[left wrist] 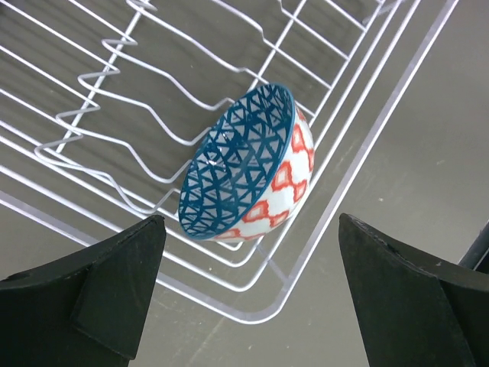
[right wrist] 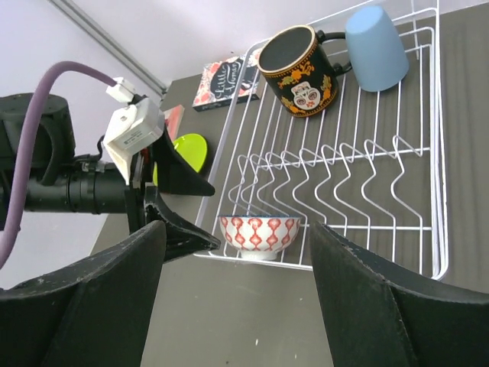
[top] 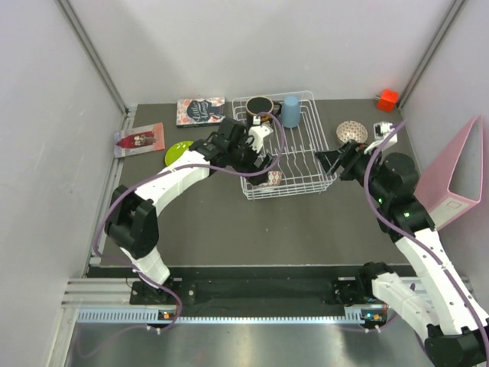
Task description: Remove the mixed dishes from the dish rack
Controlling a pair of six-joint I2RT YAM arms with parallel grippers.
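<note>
The white wire dish rack holds a small patterned bowl at its front left, a dark mug and a blue cup at the back. My left gripper is open over the bowl, which lies tilted between and beyond its fingertips in the left wrist view. My right gripper stands open at the rack's right side, nothing between its fingers.
A green plate and two flat printed packages lie left and behind. A speckled bowl is right of the rack, with an orange cube and pink binder farther right. Front counter is clear.
</note>
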